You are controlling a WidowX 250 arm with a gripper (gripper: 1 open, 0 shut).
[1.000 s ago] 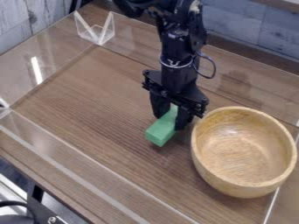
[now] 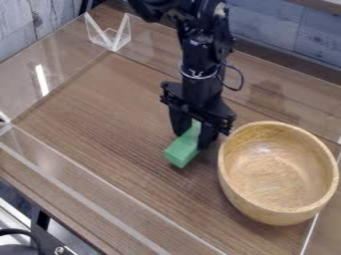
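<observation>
The black gripper (image 2: 193,127) hangs from the arm over the middle of the wooden table, pointing down. It is shut on a green object (image 2: 184,150), which sits low at or just above the table surface, its upper end hidden by the fingers. To the right of it, very near, is a large round tan bowl (image 2: 277,169) with nothing visible inside.
The left and front of the wooden table (image 2: 94,139) are mostly clear. A small clear wire-like holder (image 2: 110,32) stands at the back left. A wall runs along the back right.
The gripper and the green object have shifted very slightly to the left. The bowl has not moved.
</observation>
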